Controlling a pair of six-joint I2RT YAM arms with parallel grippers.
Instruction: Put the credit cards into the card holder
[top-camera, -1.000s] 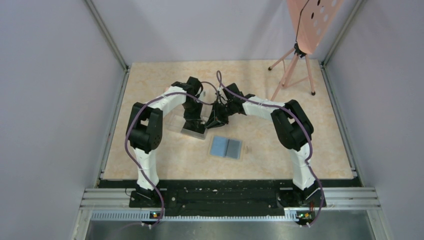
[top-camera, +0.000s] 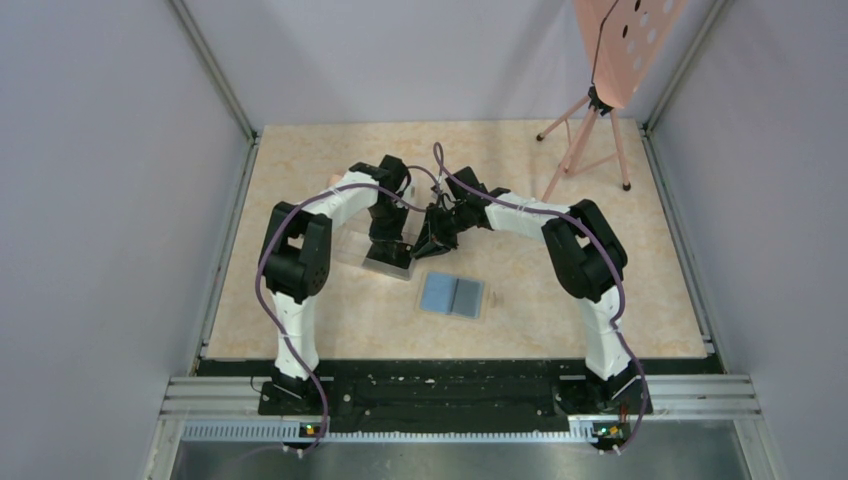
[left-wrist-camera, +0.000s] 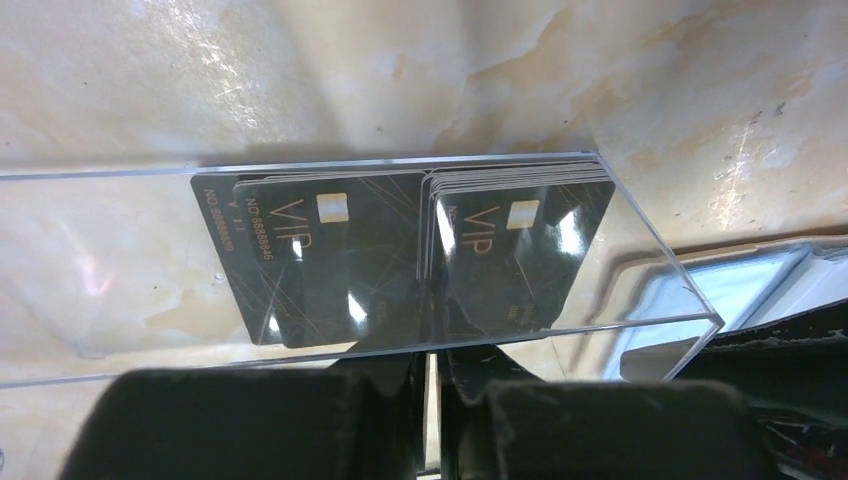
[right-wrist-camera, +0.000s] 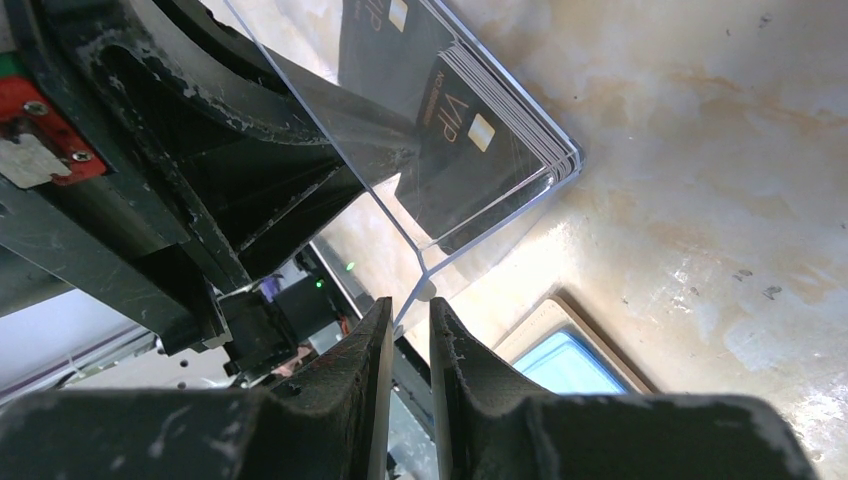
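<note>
Two stacks of black VIP cards, the left stack (left-wrist-camera: 330, 260) and the right stack (left-wrist-camera: 515, 255), lie side by side in a clear box (left-wrist-camera: 110, 270). The left gripper is shut at the box's wall, by the gap between the stacks; no card shows between its fingers. Whether it touches the cards I cannot tell. My right gripper is part open at the box's corner (right-wrist-camera: 422, 265), holding no card. In the top view, both the left gripper (top-camera: 398, 243) and the right gripper (top-camera: 418, 252) crowd the box.
A blue and grey folded piece on a tan base (top-camera: 452, 296) lies in front of the box, to its right. A pink tripod (top-camera: 590, 130) stands at the back right. The table's right side and front left are bare.
The left arm has shifted slightly to the right over the box. The right arm, the box and the blue and grey piece look unmoved.
</note>
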